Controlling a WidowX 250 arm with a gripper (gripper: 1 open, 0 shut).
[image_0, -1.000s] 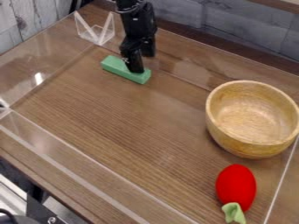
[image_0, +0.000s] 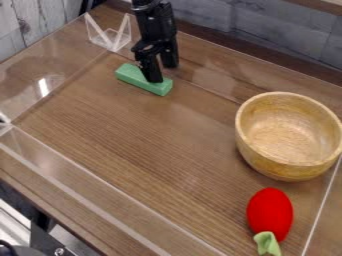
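Note:
My black gripper (image_0: 158, 62) reaches down from the top centre onto a green bar (image_0: 144, 80) lying on the wooden table, its fingertips at the bar's middle. The view is too small to tell whether the fingers are closed on the bar.
A tan bowl (image_0: 285, 135) sits at the right. A red object with a green top (image_0: 269, 212) lies at the bottom right. A clear plastic piece (image_0: 107, 32) is at the back left. The centre and lower left of the table are bare.
The gripper has shifted very slightly at the green bar; the bar and the other objects look essentially unchanged.

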